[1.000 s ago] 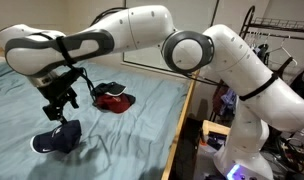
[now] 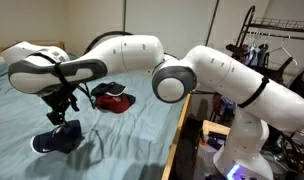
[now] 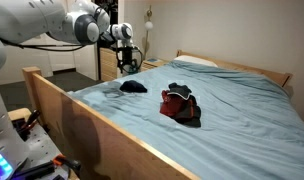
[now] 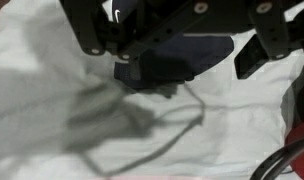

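A dark navy cap (image 2: 57,139) lies on the light blue bedding at the left of exterior view 1. My gripper (image 2: 65,110) hangs just over it, pointing down, with its fingers spread. In exterior view 2 the same cap (image 3: 133,87) appears as a small dark shape below the gripper (image 3: 130,69). The wrist view shows the dark cap fabric (image 4: 182,58) between and below the open fingers, partly hidden by the gripper body. Nothing is visibly held, and contact with the cap cannot be made out.
A pile of red and black caps (image 3: 180,106) lies farther along the bed. A wooden bed board (image 3: 102,125) runs along the near side, with a headboard (image 3: 237,68) at the far end. Wide stretches of bedding around the caps are bare.
The gripper has come down closer to the navy cap and now covers more of it in exterior view 1. The caps have not visibly moved.
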